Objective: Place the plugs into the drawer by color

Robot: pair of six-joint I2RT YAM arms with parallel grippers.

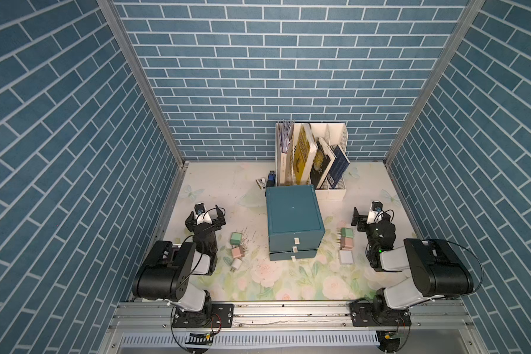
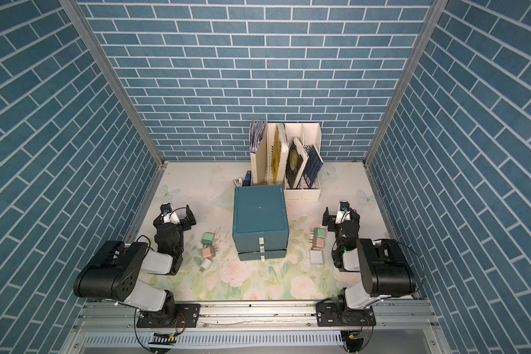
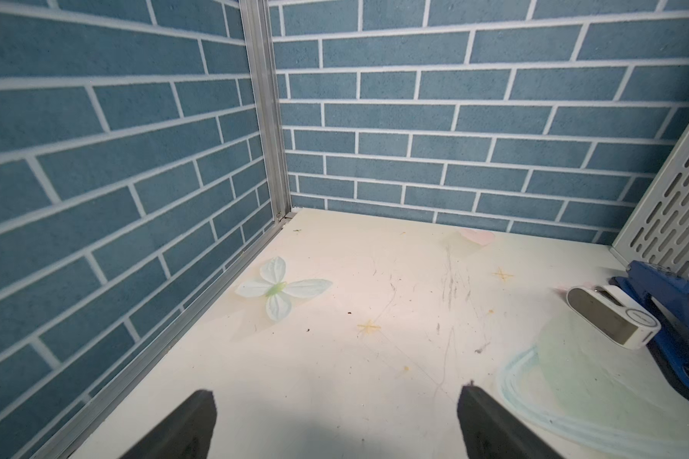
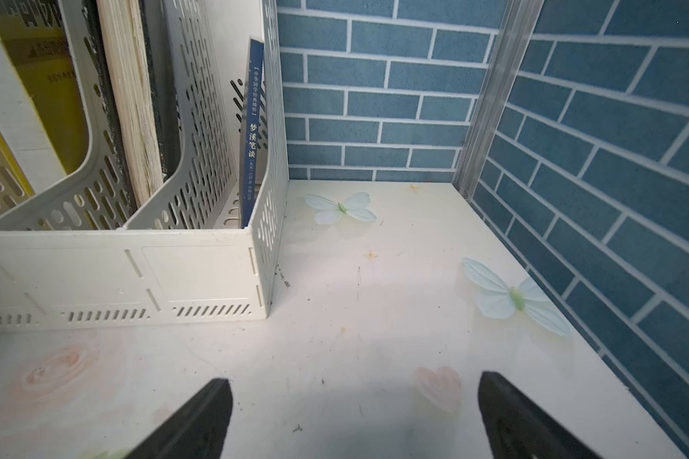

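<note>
The teal drawer box (image 1: 295, 215) stands mid-table, its stacked drawers with pale pull tabs facing the front edge; no drawer stands visibly pulled out far. On its left lie a green plug (image 1: 236, 238), a pink plug (image 1: 237, 252) and a white plug (image 1: 235, 264). To its right are another green plug (image 2: 319, 232), a pink plug (image 2: 318, 242) and a white plug (image 2: 316, 256) in a column. My left gripper is open and empty, beyond and left of the left plugs. Open and empty as well, my right gripper hovers right of and beyond the right plugs.
Behind the box a white file rack (image 4: 122, 275) holds several books. A blue stapler (image 3: 670, 321) and a small white device (image 3: 614, 315) lie by its left side. Both rear corners and the front middle of the table are clear.
</note>
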